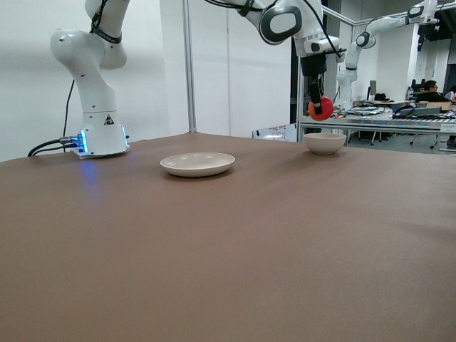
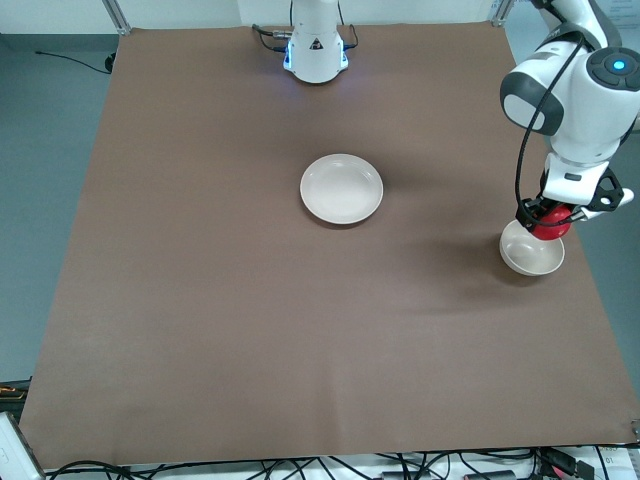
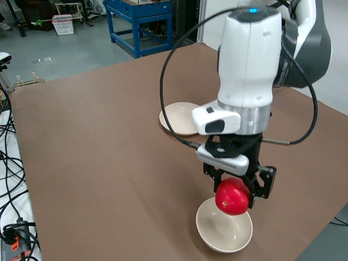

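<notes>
My gripper (image 3: 237, 190) is shut on a red round fruit (image 3: 231, 198), which looks like an apple or tomato, and holds it just above a white bowl (image 3: 223, 234) on the right side of the table. In the top view the red fruit (image 1: 321, 108) hangs clear over the bowl (image 1: 325, 146). A white shallow plate (image 2: 341, 188) lies near the middle of the table, apart from the bowl.
The brown table (image 2: 280, 330) is otherwise clear. My white arm base (image 2: 315, 55) stands at the far edge. Cables lie along the near edge.
</notes>
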